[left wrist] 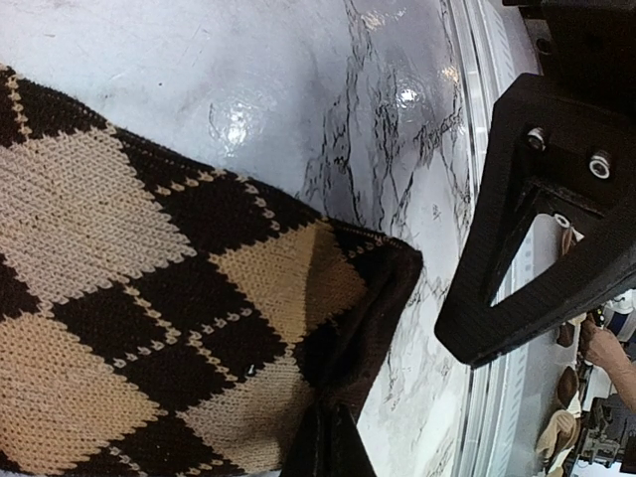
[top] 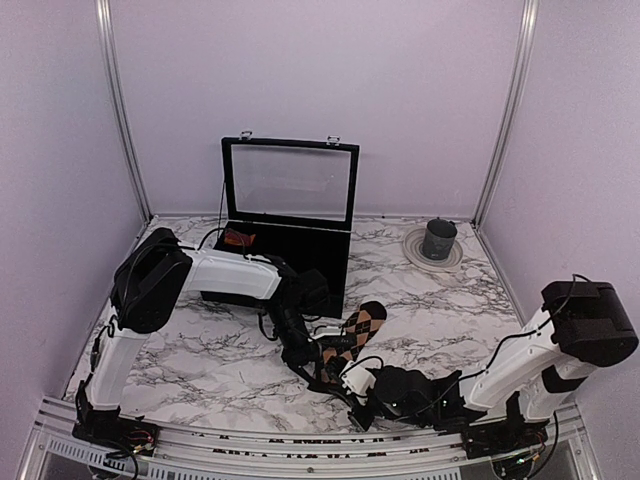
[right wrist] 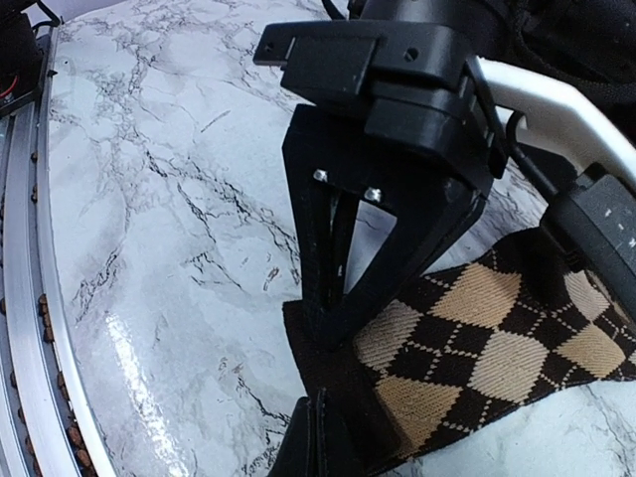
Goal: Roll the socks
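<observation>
A brown argyle sock (top: 363, 325) lies flat on the marble table, its dark cuff toward the front edge. My left gripper (top: 318, 375) is at that cuff; in the left wrist view its shut fingertips (left wrist: 323, 437) press at the sock's folded dark edge, and whether cloth is between them I cannot tell. My right gripper (top: 355, 405) is low at the cuff too; in the right wrist view its fingers (right wrist: 303, 447) are shut at the cuff's outer edge, with nothing clearly between them.
An open black case (top: 287, 222) with a clear lid stands behind the left arm. A grey cup (top: 439, 239) sits on a round plate (top: 415, 256) at the back right. The front rail runs close by both grippers; the table's right middle is clear.
</observation>
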